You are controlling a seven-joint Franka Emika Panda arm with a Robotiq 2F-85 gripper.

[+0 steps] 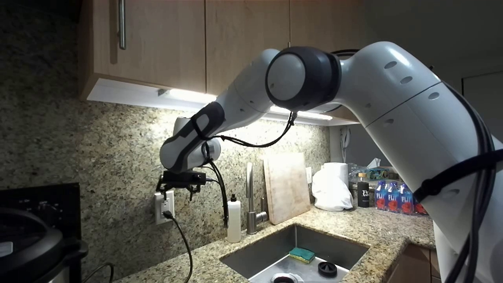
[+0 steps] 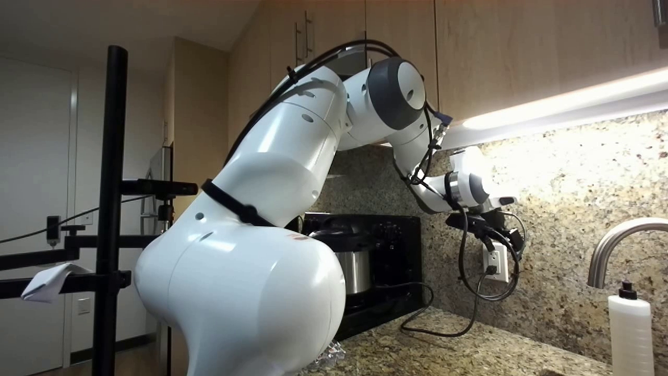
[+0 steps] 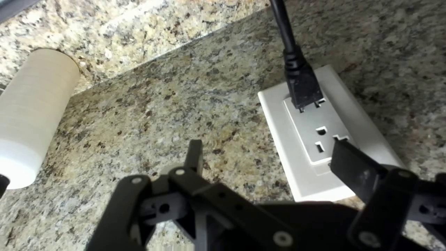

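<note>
A black plug (image 3: 303, 85) with its cord sits in one socket of the white wall outlet (image 3: 278, 142), its prongs partly showing. The outlet's other socket is empty. My gripper is open, its two fingers wide apart with only stone wall and part of the outlet behind them. The right finger (image 3: 355, 169) overlaps the outlet's lower edge in the wrist view; whether it touches cannot be told. In exterior view 1 the gripper (image 1: 178, 194) hangs by the top of the outlet (image 1: 165, 207), above the plug (image 1: 167, 214).
A white soap bottle (image 1: 234, 221) and the faucet (image 1: 251, 203) stand right of the outlet. The sink (image 1: 306, 233) holds a sponge (image 1: 301, 254). A black-lidded cooker (image 2: 350, 263) is near the wall, its cord (image 2: 432, 331) on the counter. Cabinets (image 1: 155, 42) hang above.
</note>
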